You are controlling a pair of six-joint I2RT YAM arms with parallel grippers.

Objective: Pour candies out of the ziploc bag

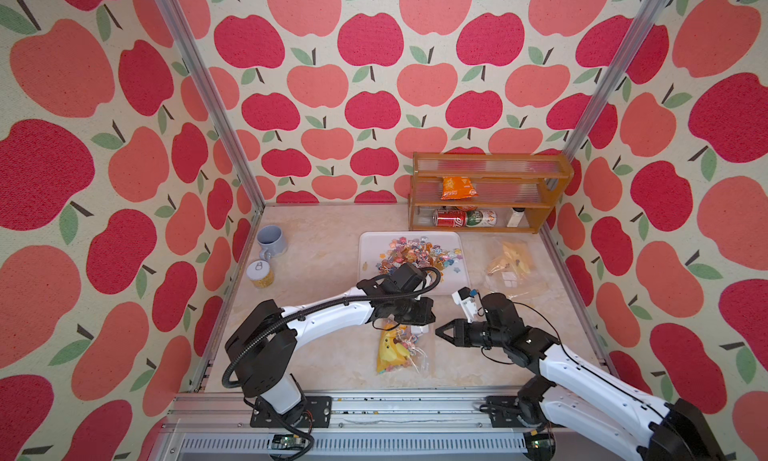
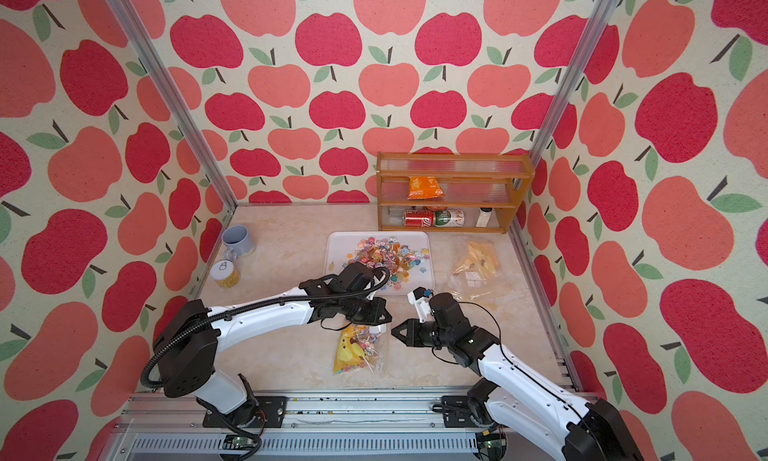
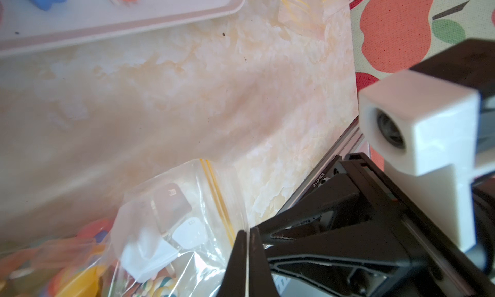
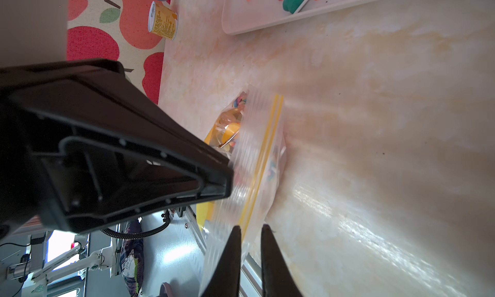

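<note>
A clear ziploc bag [image 1: 393,350] with yellow seal strips and colourful, partly yellow contents lies on the table at the front centre. My left gripper is over the bag's top edge, shut, with nothing clearly between its fingers. My right gripper [image 2: 404,333] is low beside the bag's right side; in the right wrist view its fingertips [image 4: 234,235] are close together over the zipper strip, and whether plastic is between them I cannot tell.
A white tray [image 1: 368,249] of mixed candies lies behind the arms. Another bag [image 1: 512,265] lies at the right, below a wooden shelf [image 1: 488,161]. A mug [image 1: 270,238] and can [image 1: 260,273] stand at the left. The back-left table has the mug and can on it.
</note>
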